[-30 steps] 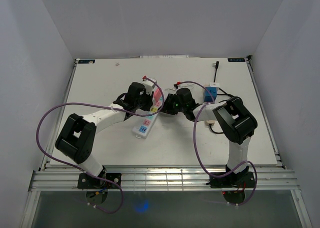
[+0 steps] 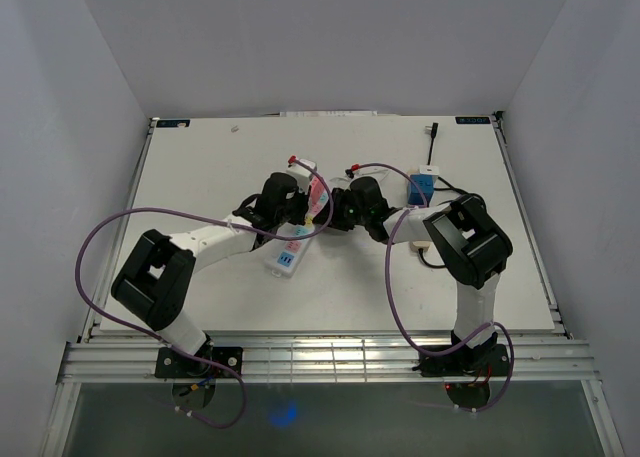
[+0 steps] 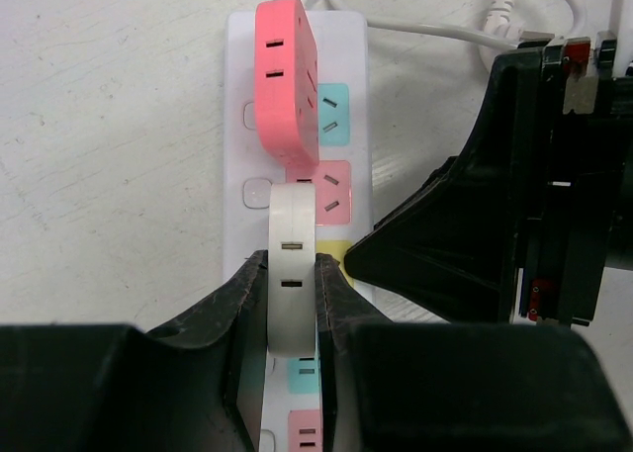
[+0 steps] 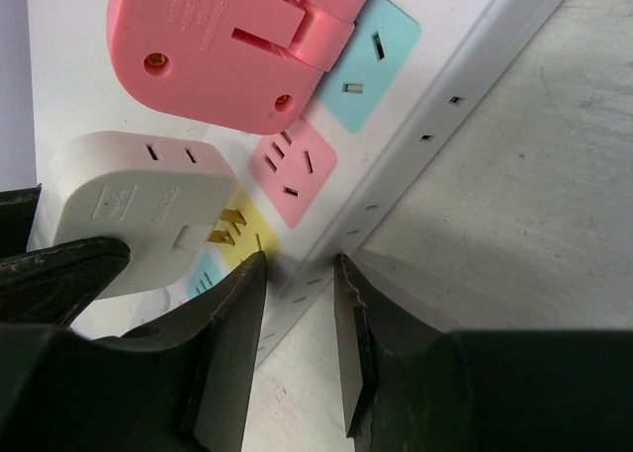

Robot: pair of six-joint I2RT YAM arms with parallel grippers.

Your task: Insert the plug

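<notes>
My left gripper is shut on a white plug [image 3: 292, 210], held over the yellow socket of the power strip [image 3: 242, 145]. In the right wrist view the plug's [image 4: 148, 195] brass prongs point at that yellow socket, just short of it or at its holes. A pink plug adapter [image 3: 287, 81] sits on the strip beside it. My right gripper is at the strip's side, fingertips against or close to it, part open with a gap between them; whether it grips the strip is not clear.
A blue-and-white block [image 2: 421, 189] with black cables and a black plug [image 2: 433, 130] lies at the right of the table. A white cable [image 3: 445, 27] runs behind the strip. The table's left part [image 2: 185, 167] is clear.
Compared with 0.9 s ago, my left gripper has shifted slightly toward the front and right with the white plug. The right arm has moved very little.
</notes>
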